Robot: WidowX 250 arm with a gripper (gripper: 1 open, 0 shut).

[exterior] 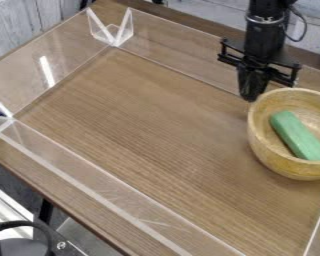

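The black gripper [251, 82] hangs at the upper right, just above the back-left rim of a tan bowl [267, 162]. It looks shut, with nothing visible between its fingers. A green oblong object [299, 136] lies inside the bowl, tilted along its length.
The wooden table [136, 120] is clear across the middle and left, with transparent strips along its edges. A white wire-like shape [112, 30] is at the back left. Dark equipment [19, 240] sits at the bottom left corner.
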